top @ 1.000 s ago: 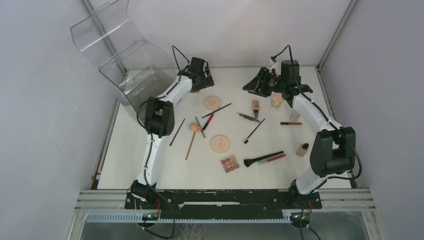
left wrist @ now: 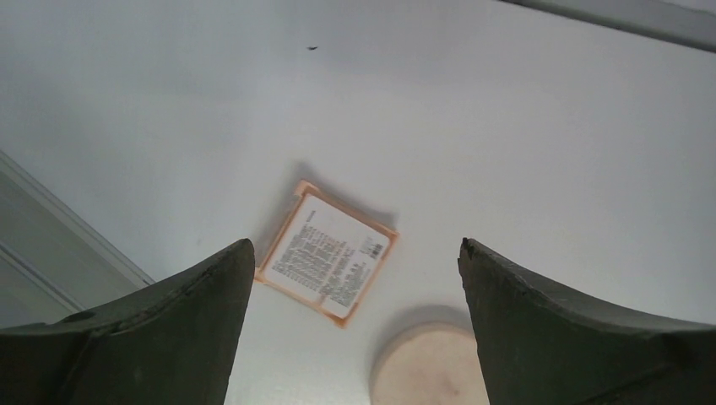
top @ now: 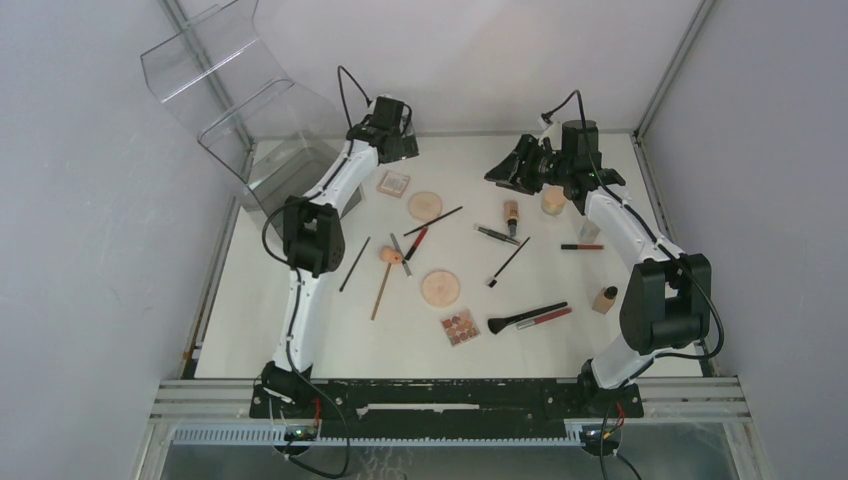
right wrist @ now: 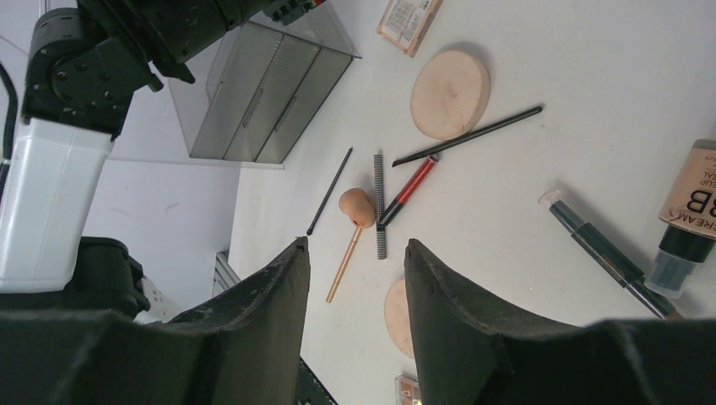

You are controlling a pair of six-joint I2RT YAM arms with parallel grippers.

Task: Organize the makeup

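My left gripper is open above a small square compact (left wrist: 325, 253) lying at the back left, beside a round beige puff (top: 425, 206). The clear acrylic organizer (top: 300, 170) stands to the left of them. My right gripper hangs open over the right side, near a foundation tube (right wrist: 697, 190) and a green pen (right wrist: 601, 249). Pencils, a red lip pencil (right wrist: 408, 190), a sponge on a stick (right wrist: 356, 207) and a second puff (top: 440, 288) lie in the middle. Nothing shows between either gripper's fingers.
Toward the front lie a palette (top: 459, 327), a black brush (top: 525, 317) and a pink pencil. A bottle (top: 605, 300), a jar (top: 553, 200) and other items sit at the right. The front left of the table is mostly clear.
My left gripper has moved up and left toward the back, uncovering the square compact in the top view. The right arm has stayed still.
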